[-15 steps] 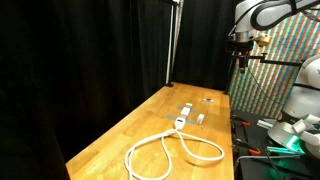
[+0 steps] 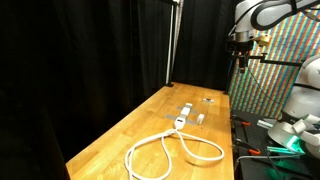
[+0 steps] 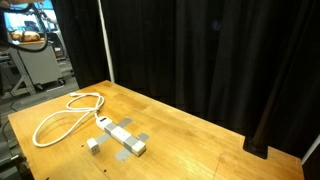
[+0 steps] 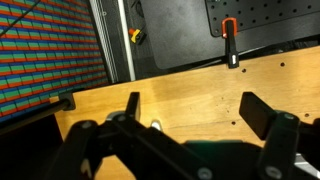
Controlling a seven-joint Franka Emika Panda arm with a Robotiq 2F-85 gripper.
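A white power strip (image 3: pixel 121 134) lies on the wooden table, its white cord (image 3: pixel 68 108) looped beside it. Near the strip stands a small white block (image 3: pixel 93 145), possibly a plug or adapter. The same strip (image 2: pixel 183 116), cord (image 2: pixel 165 143) and block (image 2: pixel 200 119) appear in exterior view 1. High above the table's right side, my gripper (image 2: pixel 240 67) points down, well away from these objects. In the wrist view, the gripper is open, its dark fingers (image 4: pixel 259 112) wide apart with a small white object on the table between them.
Several grey patches (image 3: pixel 123 155) lie around the strip. A dark perforated base plate (image 4: pixel 200 25) borders the table, with a red-and-black clamp-like piece (image 4: pixel 231 40) at its edge. Black curtains hang behind the table, and a black stand foot (image 3: pixel 256 146) sits at its back. Much of the table is bare.
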